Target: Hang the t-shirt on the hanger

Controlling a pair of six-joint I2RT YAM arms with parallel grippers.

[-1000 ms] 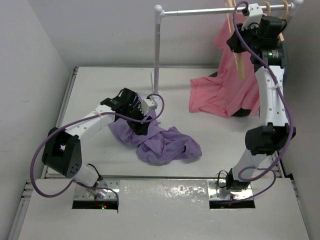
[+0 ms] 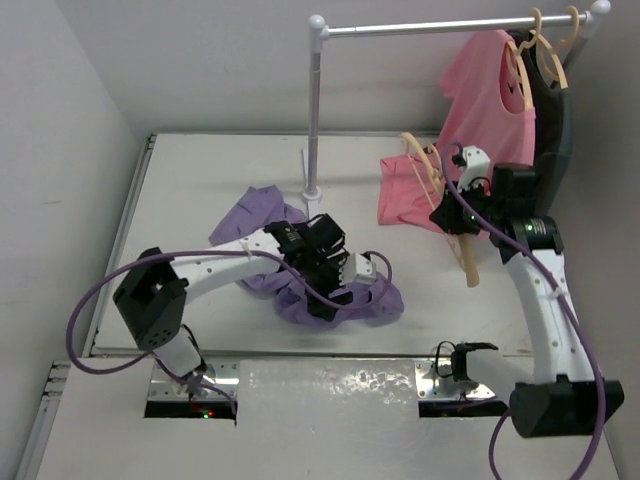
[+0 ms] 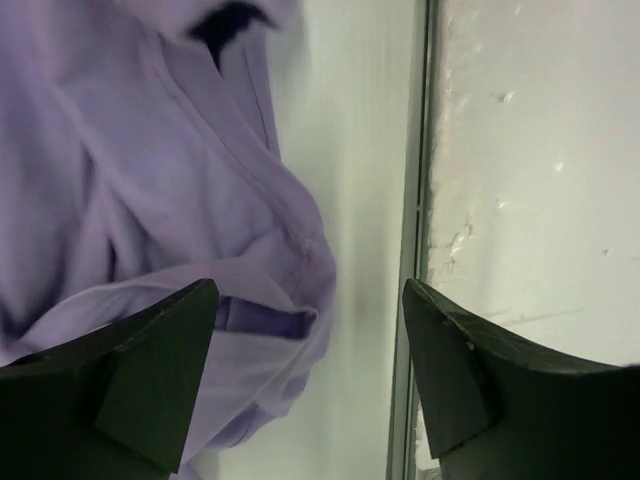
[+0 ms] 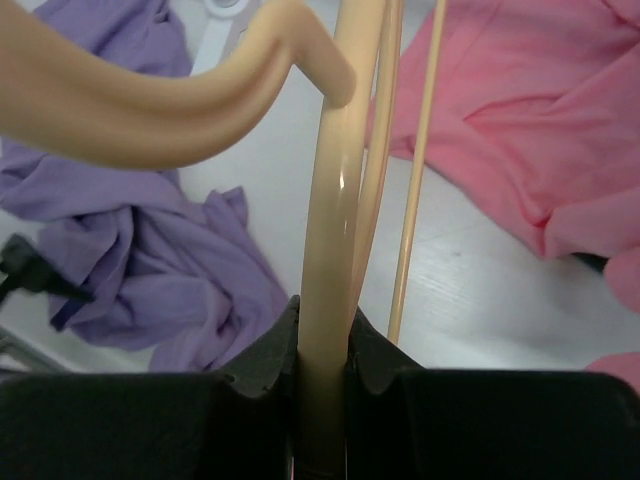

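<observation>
A crumpled purple t-shirt (image 2: 250, 215) lies on the white table below the rack's left post, partly under my left arm. My left gripper (image 2: 335, 290) stands open low over its folds near the front edge, nothing clearly held. My right gripper (image 2: 450, 210) is shut on a pale wooden hanger (image 4: 330, 200), held in the air in front of the rack, right of the shirt.
A metal rack (image 2: 430, 27) stands at the back right, carrying hangers with a pink shirt (image 2: 480, 100) and a dark garment (image 2: 550, 130); pink cloth also lies on the table. The table's left part and front right are clear.
My right gripper has brought the hanger down and forward from the rack's bar. My left gripper has moved right and toward the front, over the purple shirt.
</observation>
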